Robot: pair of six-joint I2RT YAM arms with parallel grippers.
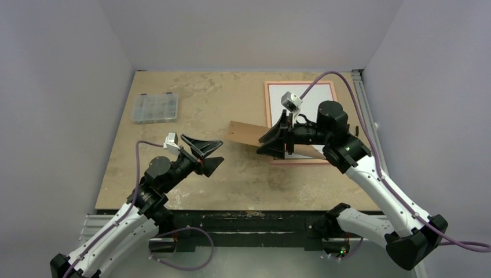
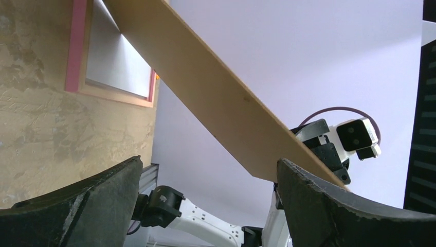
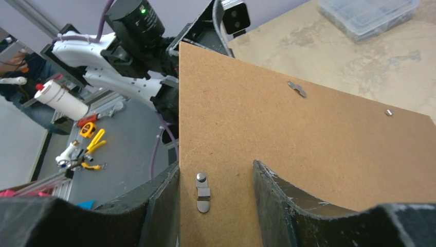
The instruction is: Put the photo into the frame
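Note:
A brown backing board (image 1: pixel 246 132) with small metal clips (image 3: pixel 203 191) hangs steeply tilted over the front of the wooden frame (image 1: pixel 268 104). The frame lies on the table with a plain white panel (image 1: pixel 279 98) inside; no picture shows. At the board is my right gripper, part open: one finger stands before the board's face, the other at its left edge. Whether either finger presses on it cannot be told. My left gripper (image 1: pixel 218 153) is open and empty, left of the board; its right finger overlaps the board (image 2: pixel 226 92) in the left wrist view.
A clear divided plastic box (image 1: pixel 155 108) sits at the table's back left. The table (image 1: pixel 202 95) is bare between the box and the frame. Walls rise behind and at both sides.

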